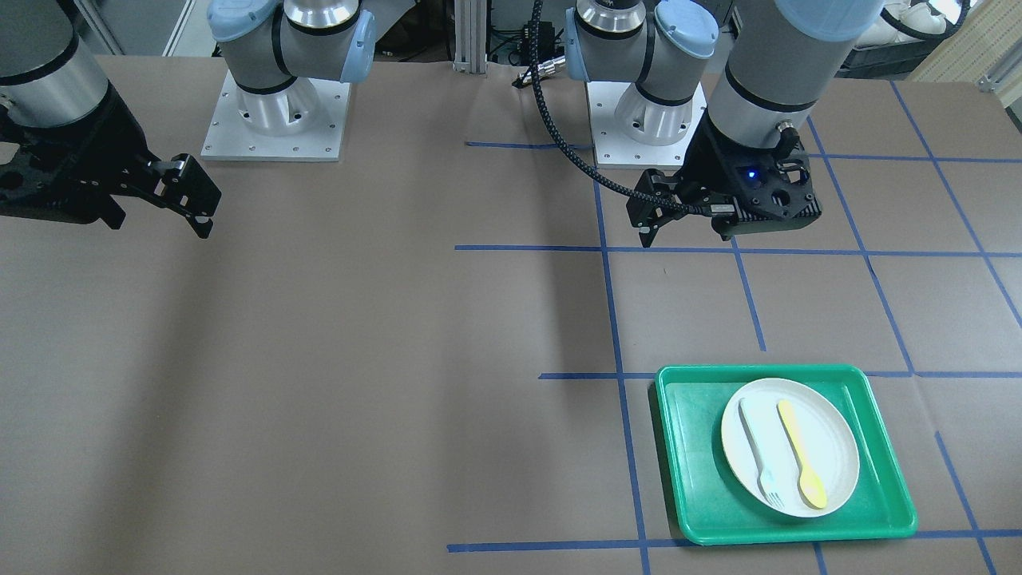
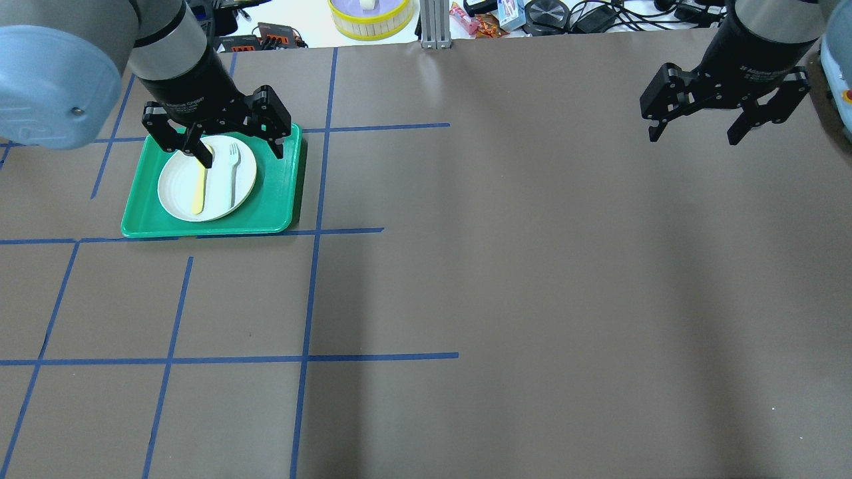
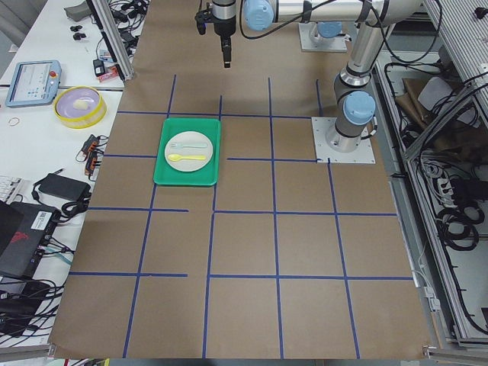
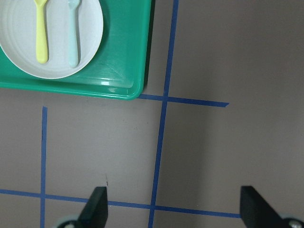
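Observation:
A green tray [image 1: 690,450] [image 3: 187,177] [image 2: 271,199] [image 4: 123,71] holds a white plate [image 1: 833,450] [image 2: 176,183] [image 4: 61,33], on which lie a light blue fork [image 1: 757,450] [image 2: 231,179] [image 4: 73,38] and a yellow spoon [image 1: 805,465] [image 2: 200,187] [image 4: 42,33]. My black gripper [image 1: 685,225] [image 2: 235,156] hangs high over the table behind the tray in the front view. Its two fingers stand wide apart in the wrist view, open with only bare table visible between them.
A second arm [image 2: 719,96] hangs at the other side, its gripper over bare table. The table [image 2: 519,279] around the tray is clear. In the left view, a side bench [image 3: 30,130] carries cables, devices and a yellow round container.

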